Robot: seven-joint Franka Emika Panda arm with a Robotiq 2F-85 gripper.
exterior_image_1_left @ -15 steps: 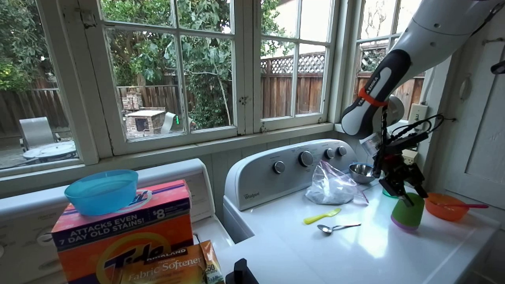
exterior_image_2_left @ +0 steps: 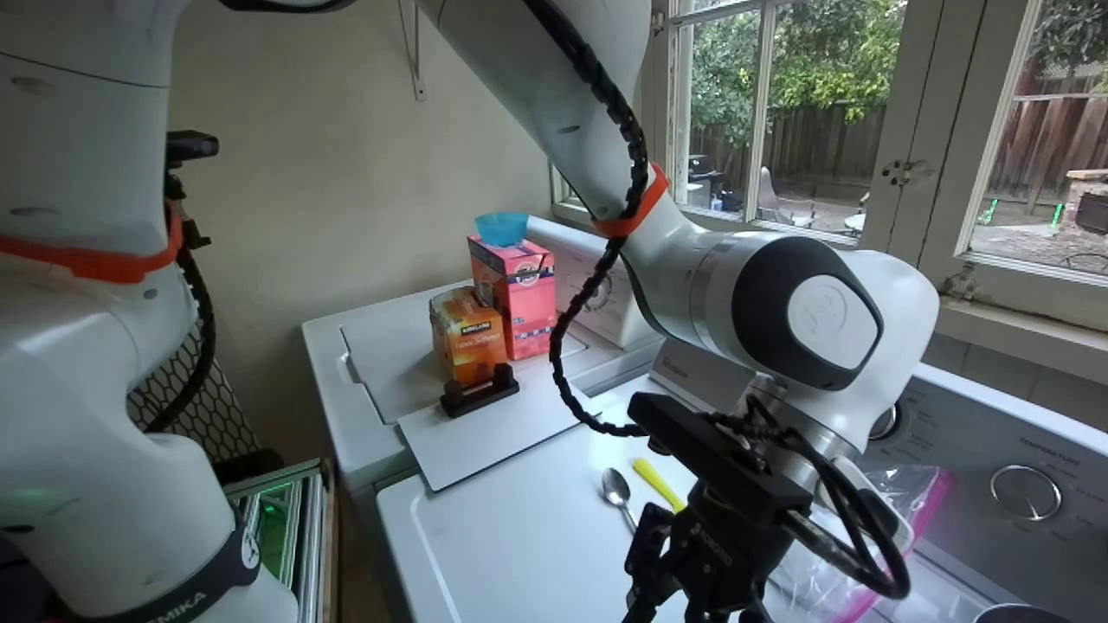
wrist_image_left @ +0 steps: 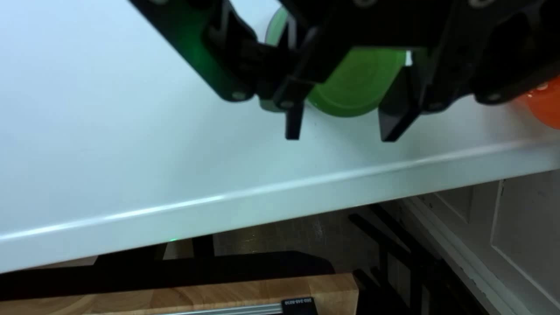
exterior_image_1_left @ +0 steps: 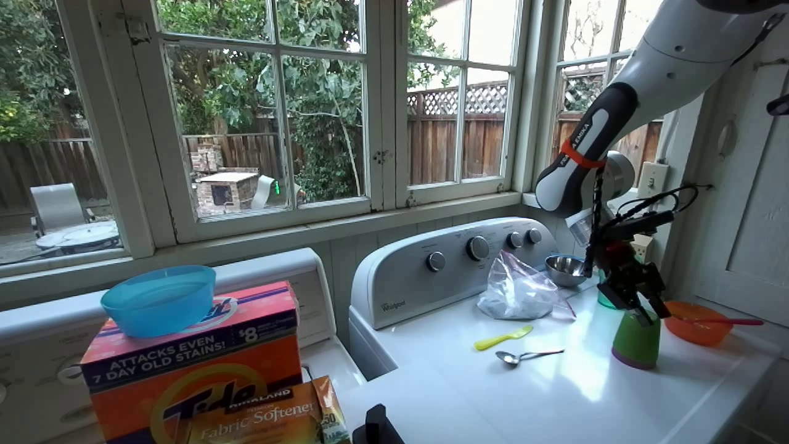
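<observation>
A green cup (exterior_image_1_left: 637,340) with a purple rim stands upside down near the right side of the white washer top (exterior_image_1_left: 458,392). My gripper (exterior_image_1_left: 653,316) is just above it, with its fingers partly apart. The wrist view shows the cup's round green base (wrist_image_left: 357,84) behind the gap of my gripper; nothing is visibly clamped, and contact with the cup cannot be judged. In exterior view 2 the gripper's dark body (exterior_image_2_left: 717,550) is at the bottom edge, and the cup is out of sight.
To the cup's right sits an orange bowl (exterior_image_1_left: 697,325) with a pink handle across it. A metal bowl (exterior_image_1_left: 566,271), plastic bag (exterior_image_1_left: 518,292), yellow utensil (exterior_image_1_left: 503,339) and spoon (exterior_image_1_left: 518,358) lie left of it. The washer's front edge (wrist_image_left: 220,202) is close. The front middle is clear.
The cup, tilted slightly a second ago, now stands straighter and a little lower. My gripper has shifted slightly right and down, and its fingertips look closer together.
</observation>
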